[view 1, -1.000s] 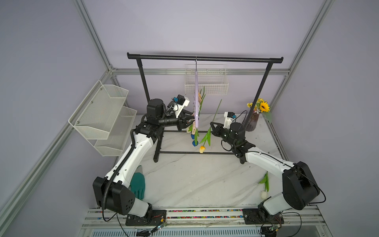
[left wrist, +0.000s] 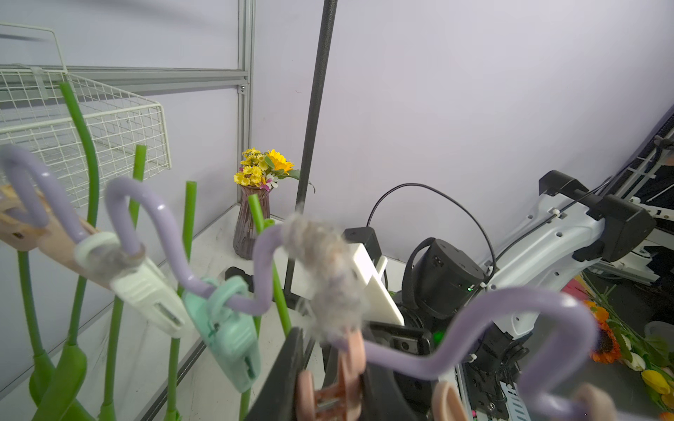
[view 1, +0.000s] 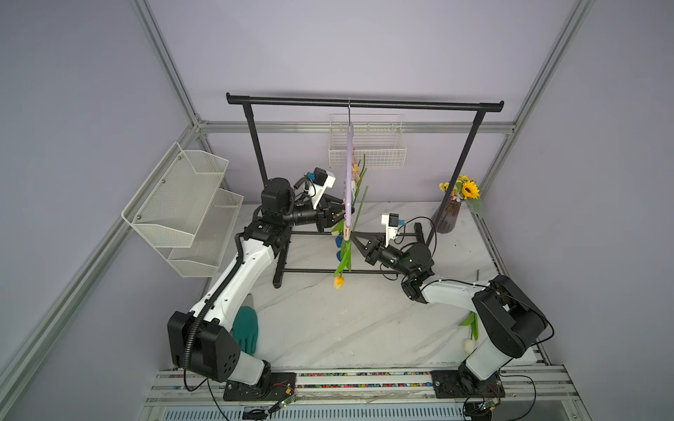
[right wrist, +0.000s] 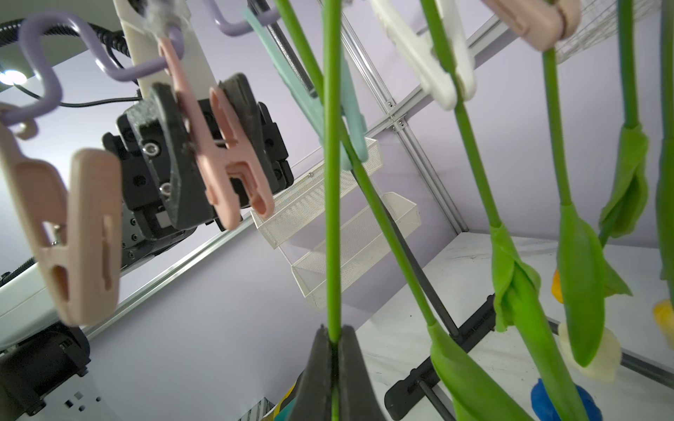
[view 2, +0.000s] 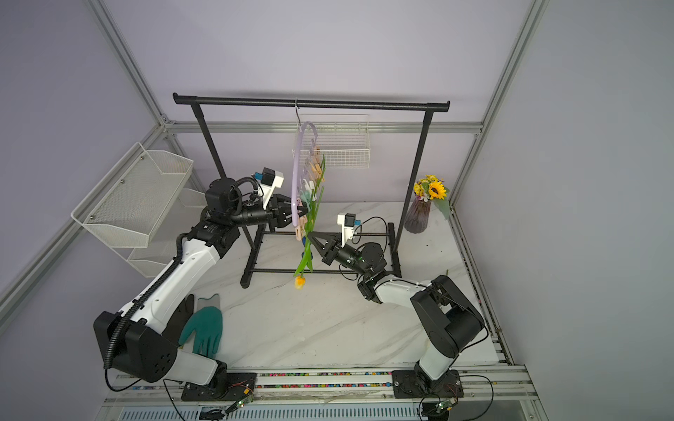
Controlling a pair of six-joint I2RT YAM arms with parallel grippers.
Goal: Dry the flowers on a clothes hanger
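Note:
A lilac clip hanger hangs from the black rack's bar. Tulip stems hang flower-down at its mint, white and beige clips. My left gripper is shut on a pink clothespin on the hanger. My right gripper, below the clips, is shut on an upright green stem, which passes close in front of the hanger; its yellow bloom hangs beneath.
A vase of yellow flowers stands at back right. A white tulip lies at front right, teal gloves at front left. Wire baskets are on the walls.
My right gripper has moved leftward toward the hanger, bringing the yellow tulip in among the hanging stems. My left gripper has stayed at the hanger.

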